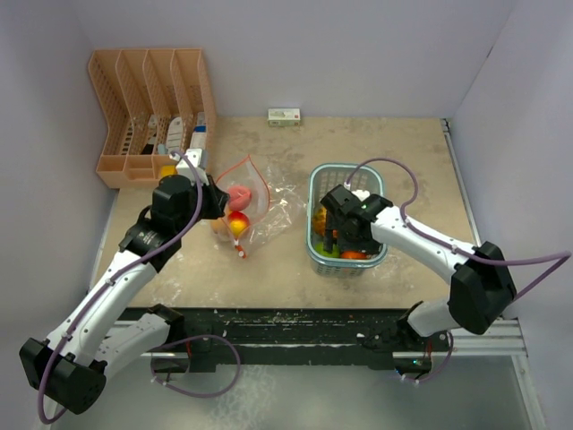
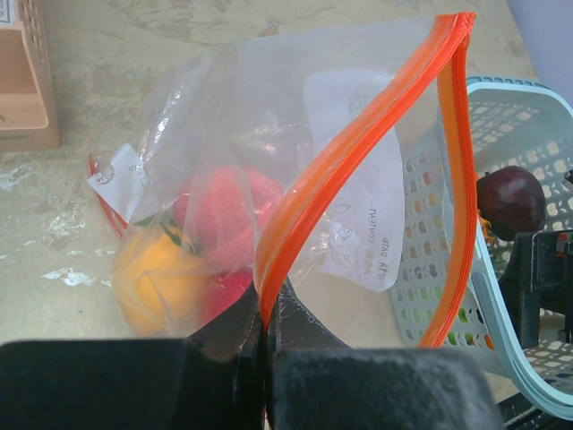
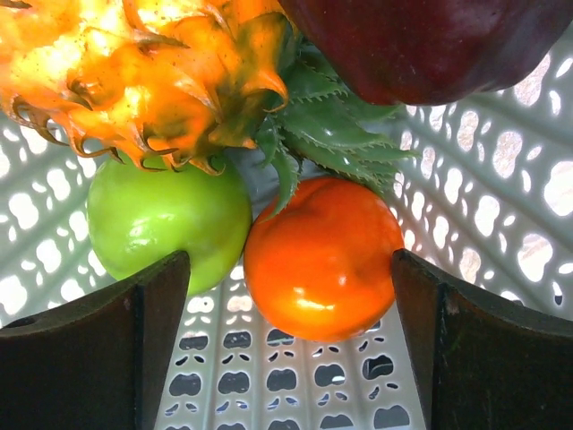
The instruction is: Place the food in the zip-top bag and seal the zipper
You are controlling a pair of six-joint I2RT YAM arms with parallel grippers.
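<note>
The clear zip top bag [image 2: 295,98] lies with its mouth spread, its orange zipper edge [image 2: 309,202] running down into my left gripper, which is shut on that edge. Inside the bag show a yellow-orange food [image 2: 157,278] and a red one [image 2: 233,206]. Down in the basket [image 1: 320,184], my right gripper stands open, an orange round fruit [image 3: 322,264] between its fingertips and a green fruit [image 3: 166,215] close by the left finger. A spiky orange pineapple-like fruit [image 3: 134,81] and a dark red fruit [image 3: 430,40] lie above them in the right wrist view.
A tan divided organizer [image 1: 130,166] stands at the back left, and a small white-green box [image 1: 284,116] sits by the back wall. Bare tabletop [image 1: 224,291] extends in front of the bag and basket.
</note>
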